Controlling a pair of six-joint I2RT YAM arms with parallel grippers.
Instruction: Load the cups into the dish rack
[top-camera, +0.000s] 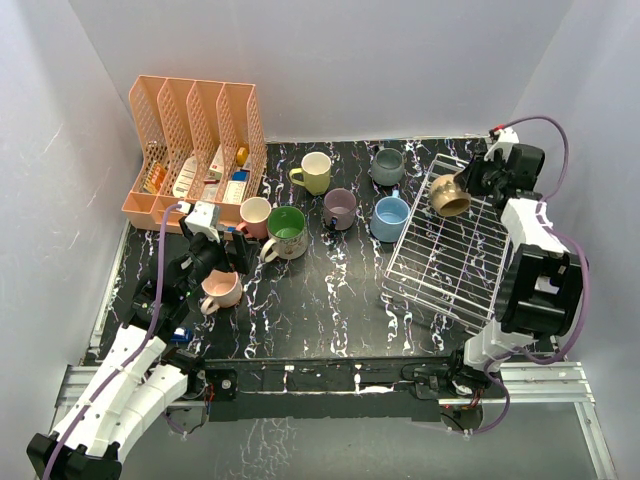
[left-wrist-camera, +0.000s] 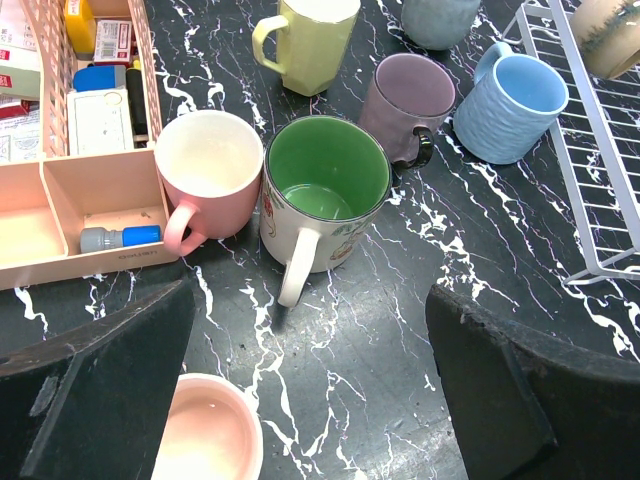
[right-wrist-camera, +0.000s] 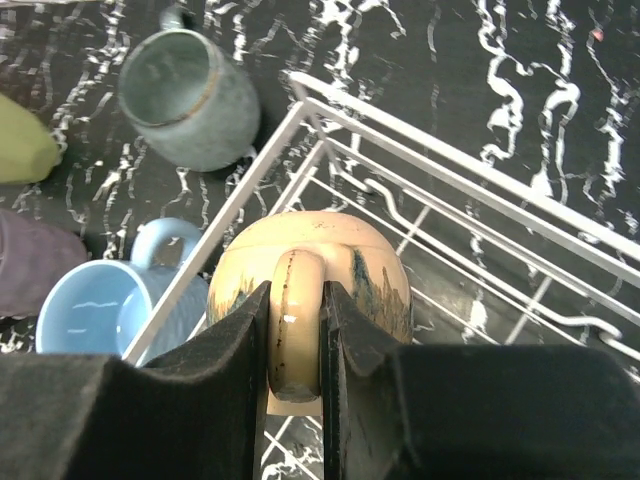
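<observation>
A tan mug (top-camera: 449, 197) is tipped on its side over the far part of the white wire dish rack (top-camera: 437, 279). My right gripper is shut on its handle; whether the mug touches the wires I cannot tell. My left gripper hangs open and empty over the counter's left side. Near it stand a pink mug (left-wrist-camera: 207, 165), a green-lined floral mug (left-wrist-camera: 325, 170) and a peach cup (left-wrist-camera: 207, 435). Further right are a yellow mug (top-camera: 316, 174), a purple mug (top-camera: 339, 208), a grey-green mug (top-camera: 387, 166) and a blue mug (top-camera: 389, 217).
A peach organizer (top-camera: 196, 150) holding small boxes and bottles fills the back left. The blue mug stands close against the rack's left side. Bare dark marble counter (top-camera: 335, 310) lies in the front middle.
</observation>
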